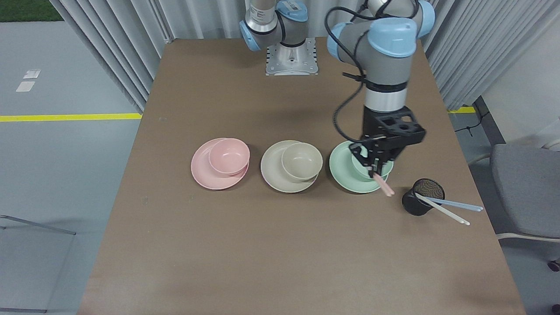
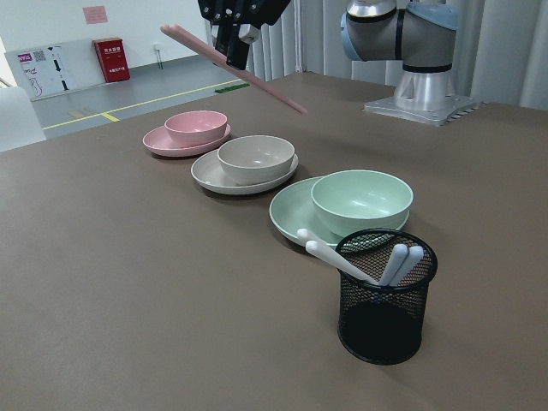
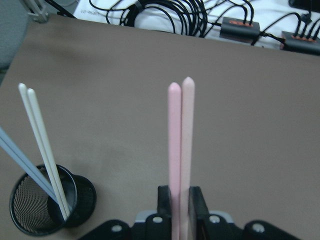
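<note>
My gripper (image 1: 373, 170) is shut on a pair of pink chopsticks (image 3: 181, 140), held raised over the green bowl (image 2: 361, 201) and green plate (image 1: 344, 173). The black mesh cup (image 1: 414, 202) stands right of the green plate, holding white chopsticks (image 3: 45, 145) and light blue chopsticks (image 3: 25, 165), leaning out. A cream bowl (image 1: 302, 161) on its plate (image 1: 274, 176) sits in the middle; a pink bowl (image 1: 229, 155) on its plate (image 1: 204, 176) sits left.
The near part of the brown table (image 1: 283, 246) is clear. A grey chair (image 1: 525, 194) stands beyond the right edge; cables (image 3: 165, 15) lie on a white surface in the wrist view.
</note>
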